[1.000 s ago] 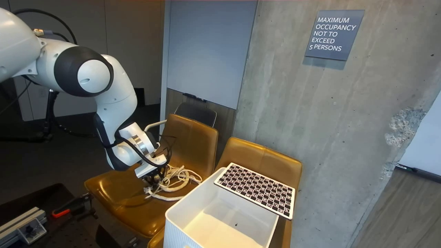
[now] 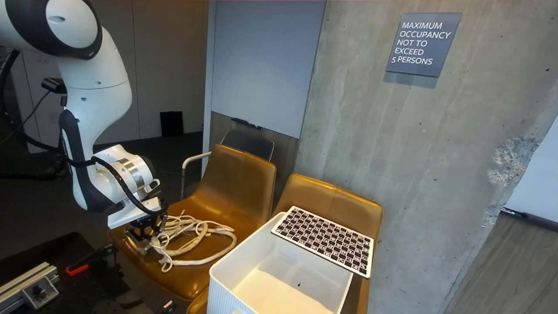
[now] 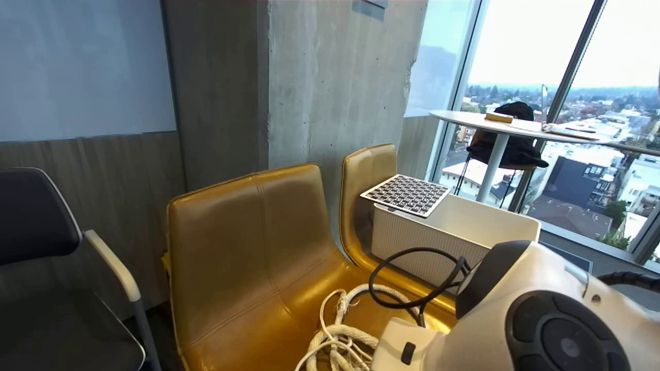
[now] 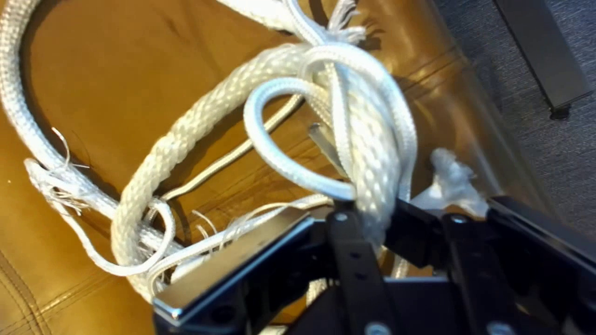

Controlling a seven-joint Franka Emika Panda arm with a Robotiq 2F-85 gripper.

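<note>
A tangle of white rope [image 2: 201, 243] lies in loops on the seat of a tan leather chair [image 2: 235, 172]. My gripper [image 2: 146, 230] is low over the left part of that seat, at the left end of the tangle. In the wrist view, the thick braided rope [image 4: 373, 156] runs down between the dark fingers, and my gripper is shut on it. Thinner white cord [image 4: 274, 150] loops beside the held strand. From the other side, some coils of rope [image 3: 343, 340] show on the seat, while the robot's white wrist hides the fingers.
A white bin [image 2: 246, 251] stands open on the neighbouring chair, right of the rope. A checkered board [image 2: 327, 240] rests across its back edge. Dark equipment with a metal rail [image 2: 26, 285] sits at the front left. The chair backs rise behind the seats.
The arm has moved left across the seat, away from the bin. The rope has been dragged the same way with it and now lies further left and more spread out.
</note>
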